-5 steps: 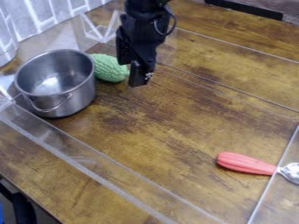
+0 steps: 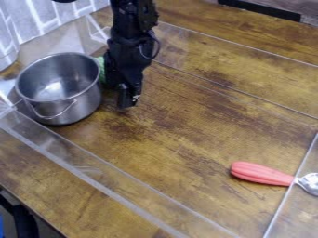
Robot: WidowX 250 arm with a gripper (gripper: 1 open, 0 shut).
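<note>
My black gripper is low over the table, just right of a steel pot at the left. A green object is mostly hidden behind the pot and gripper. Whether the fingers are open or shut on it is unclear.
A red-handled utensil with a metal head lies at the lower right. The middle of the wooden table is clear. Clear strips or edges run along the left and bottom.
My gripper has moved left and down toward the pot, and now covers much of the green object that showed plainly earlier.
</note>
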